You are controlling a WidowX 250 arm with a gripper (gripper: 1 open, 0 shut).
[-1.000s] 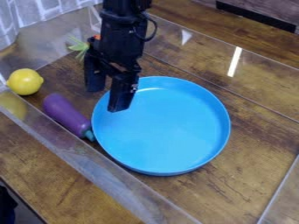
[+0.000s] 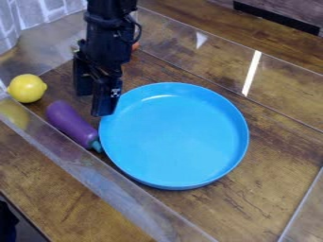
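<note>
My black gripper [image 2: 98, 93] stands open above the wooden surface at the upper left, just off the left rim of a blue plate [image 2: 173, 135], with nothing seen between its fingers. A purple eggplant [image 2: 72, 123] lies left of the plate, its green end by the plate's edge. A yellow lemon [image 2: 26, 88] sits further left, near the clear wall.
A small orange object [image 2: 136, 45] is mostly hidden behind the arm. Clear walls border the wooden floor [image 2: 252, 203] on the left and near side. The plate is empty, with free floor to its right.
The gripper has moved left from over the plate's upper left to beside its rim. The plate, eggplant and lemon look unmoved.
</note>
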